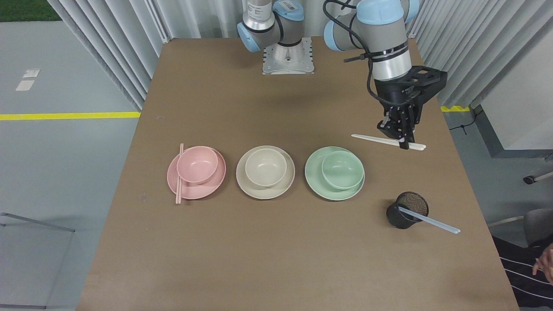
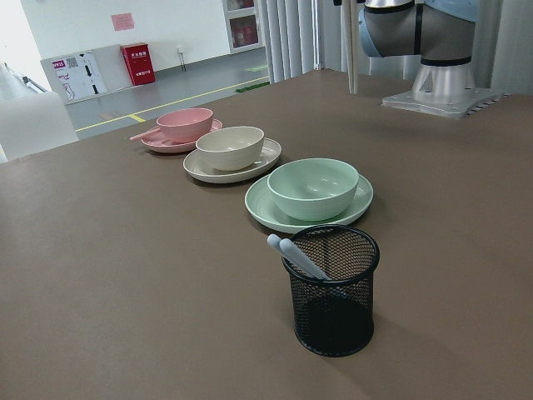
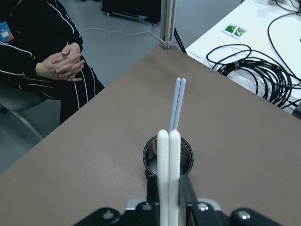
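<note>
My gripper (image 1: 404, 140) is at the table's back right, shut on a pair of white chopsticks (image 3: 162, 179), which fill its fingers in the wrist view. A black mesh pen cup (image 1: 398, 217) with pale blue chopsticks (image 1: 433, 222) leaning in it stands front right, beyond the held pair in the wrist view. A row of bowls on plates spans the middle: pink bowl (image 1: 197, 161) with pink chopsticks (image 1: 179, 191) resting on its plate, cream bowl (image 1: 265, 166), green bowl (image 1: 342, 168). No chopsticks lie at the cream or green set.
The brown table (image 1: 280, 254) is otherwise clear at the front and behind the plates. A seated person (image 3: 56, 66) is past the right edge, and a white side table (image 3: 221, 42) with coiled cables adjoins a corner.
</note>
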